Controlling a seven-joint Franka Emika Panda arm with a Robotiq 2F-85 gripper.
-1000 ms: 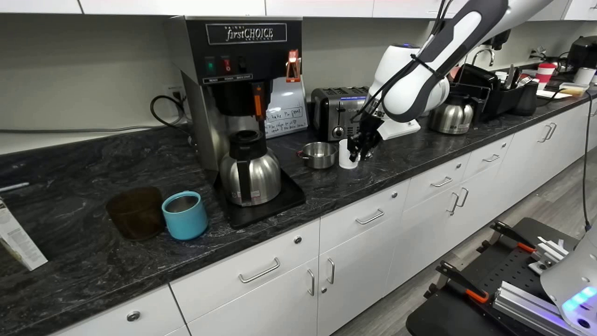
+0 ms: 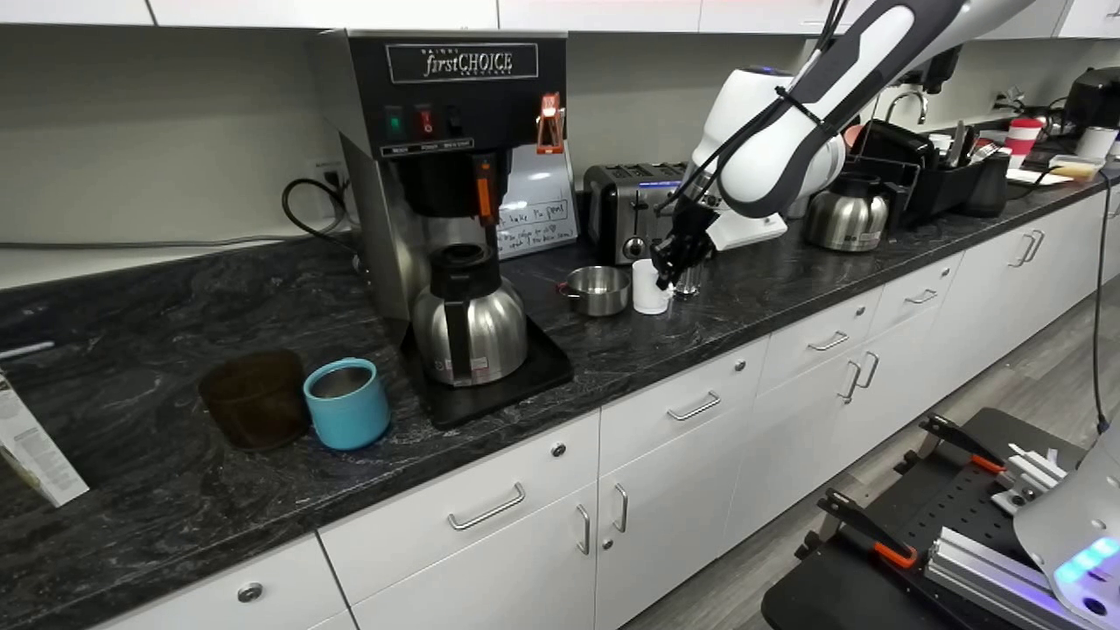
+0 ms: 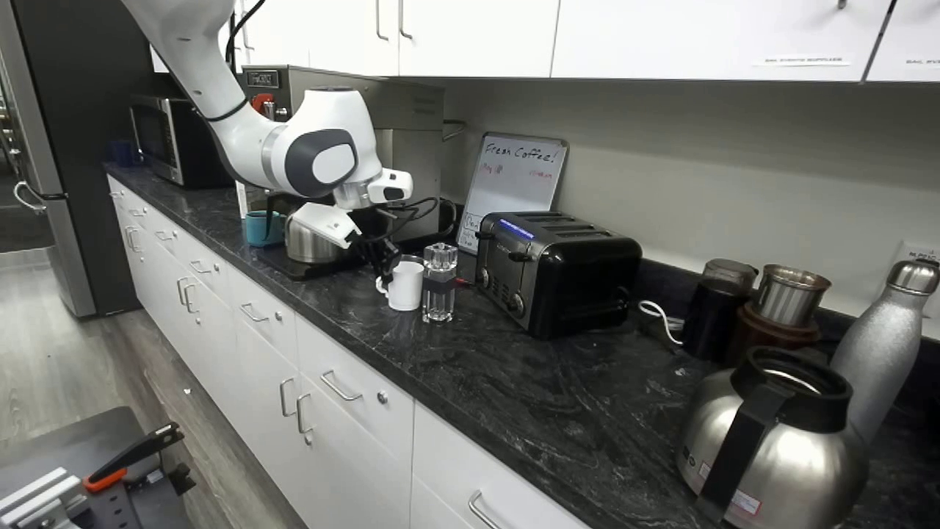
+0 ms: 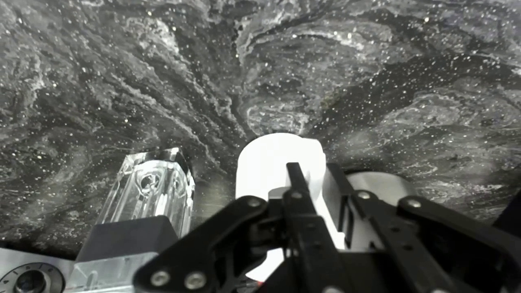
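A white mug (image 2: 650, 288) stands on the dark counter beside a small metal pot. Its handle (image 3: 381, 287) faces the counter's front edge in exterior view 2. My gripper (image 2: 666, 282) is low against the handle side of the mug. In the wrist view, my gripper is shut and its black fingers lie across the right part of the mug (image 4: 263, 163). A narrow strip of white shows along the fingers; whether they touch the handle cannot be told. The fingers hide the mug's lower part there.
A clear grinder (image 3: 438, 282) stands close beside the mug, with a toaster (image 3: 555, 269) behind it. The small metal pot (image 2: 598, 290) is on the other side, towards the coffee maker (image 2: 451, 94). Farther along sit a carafe (image 2: 469, 331) and a teal mug (image 2: 347, 409).
My gripper has shifted slightly upward in exterior view 1. The white mug appears a touch farther left, towards the metal pot.
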